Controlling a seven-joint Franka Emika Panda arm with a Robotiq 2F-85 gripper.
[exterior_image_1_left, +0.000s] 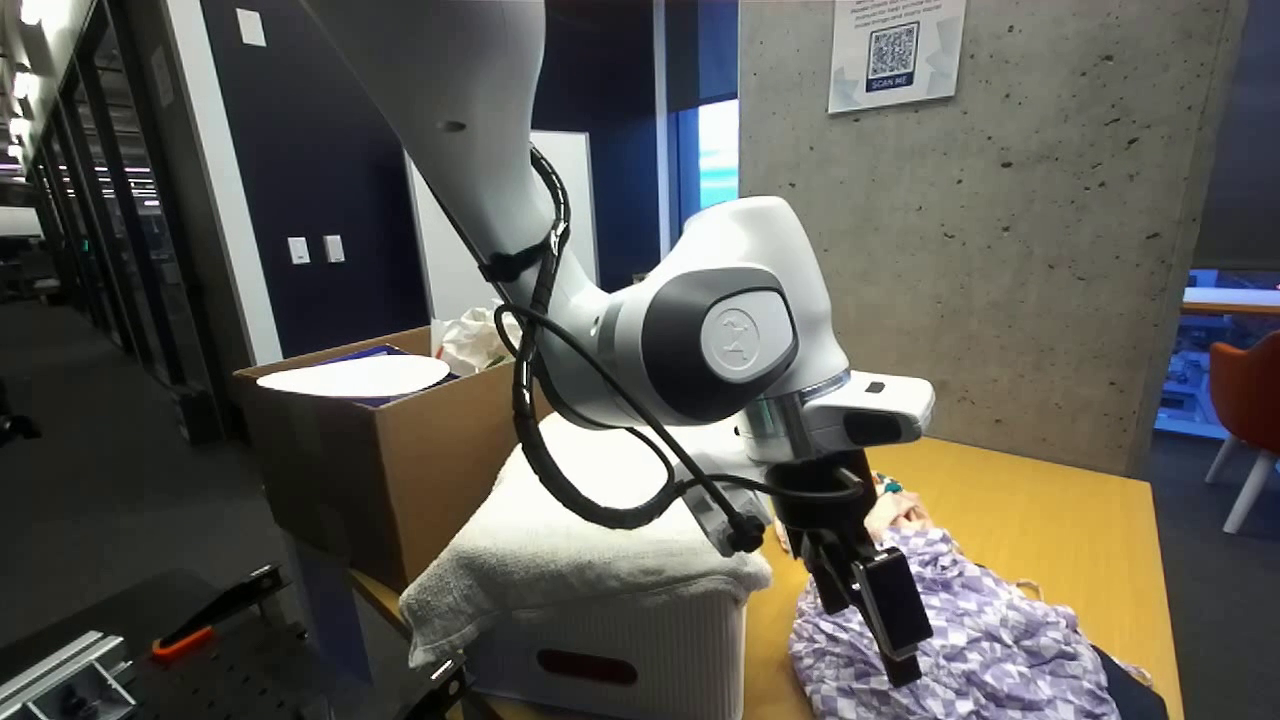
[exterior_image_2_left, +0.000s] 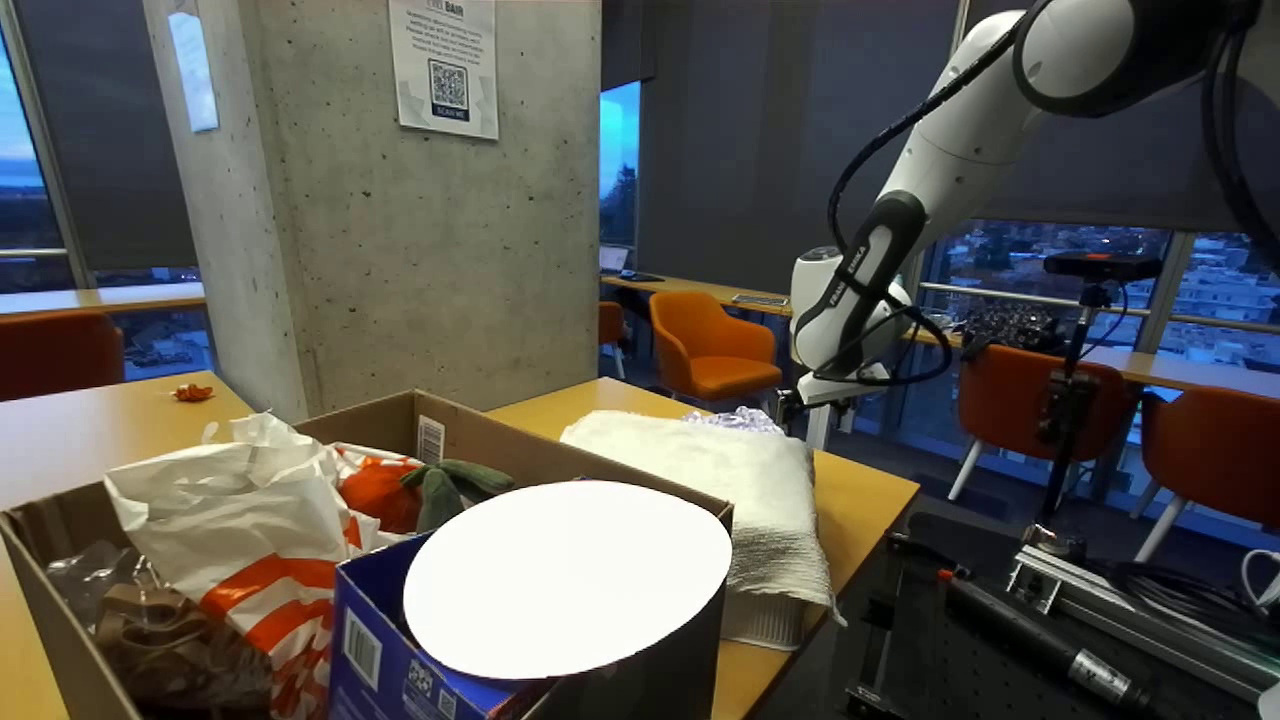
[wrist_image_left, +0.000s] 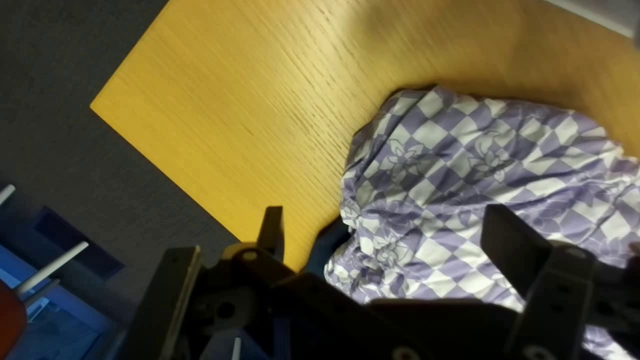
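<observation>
A crumpled purple-and-white checkered cloth (wrist_image_left: 456, 174) lies on the wooden table, with a faint flower print showing on it. The wrist view has my gripper wide open above the cloth's edge. One finger (wrist_image_left: 273, 228) shows against bare wood and the other (wrist_image_left: 510, 246) against the cloth. Nothing is visible between them. From the first exterior view, my gripper (exterior_image_1_left: 870, 630) points down over the cloth (exterior_image_1_left: 960, 630); whether it touches cannot be told. Something dark (wrist_image_left: 327, 243) sticks out from under the cloth. Peach-coloured fabric (exterior_image_1_left: 900, 510) sits behind it, partly hidden by the gripper.
Beside the cloth stands a light ribbed bin (exterior_image_1_left: 684, 666) with a white towel (exterior_image_1_left: 576, 528) draped over it. A cardboard box (exterior_image_2_left: 474, 432) holds bags and a blue box (exterior_image_2_left: 396, 648). Bare tabletop (wrist_image_left: 252, 102) reaches to the table's corner.
</observation>
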